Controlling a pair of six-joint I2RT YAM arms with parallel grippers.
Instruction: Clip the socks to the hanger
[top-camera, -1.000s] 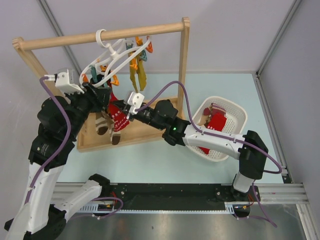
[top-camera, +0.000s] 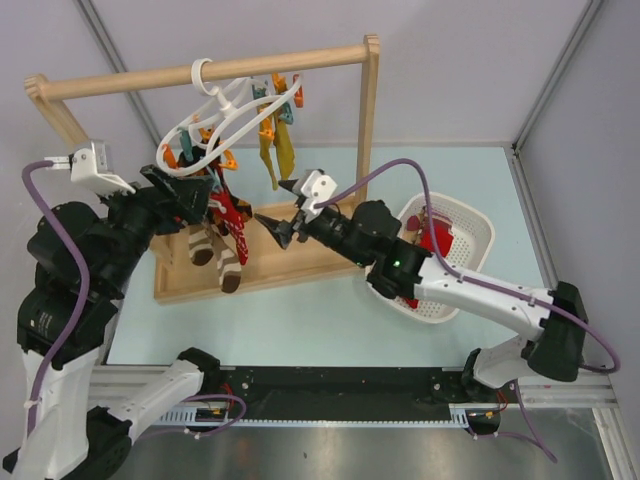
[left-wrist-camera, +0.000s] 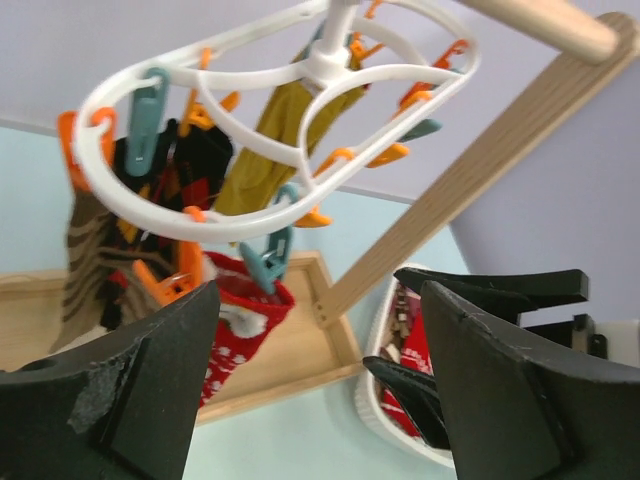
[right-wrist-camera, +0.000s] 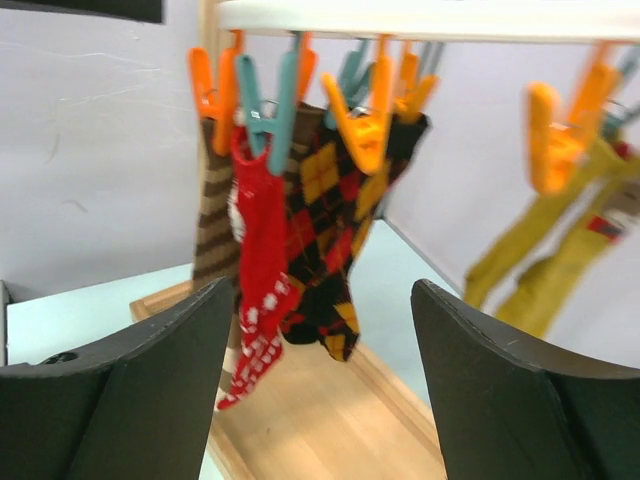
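Note:
A red sock with white spots (right-wrist-camera: 262, 250) hangs from a teal clip (right-wrist-camera: 270, 110) on the white round hanger (left-wrist-camera: 150, 218). Brown striped and dark argyle socks (right-wrist-camera: 325, 200) hang beside it, and a mustard sock (left-wrist-camera: 275, 130) hangs farther round the ring. My left gripper (top-camera: 190, 195) is at the ring's near left side, its fingers spread with nothing held between them. The right gripper (top-camera: 280, 212) stands open, to the right of the red sock and apart from it.
A white basket (top-camera: 478, 222) at the right holds more socks, including a red one (top-camera: 436, 238). The wooden frame's post (top-camera: 367, 125) rises behind my right gripper. Bare table lies in front of the wooden base (top-camera: 290, 270).
The right one has drawn back rightward from the red sock, which now hangs from the teal clip. The left has moved leftward, away from that clip.

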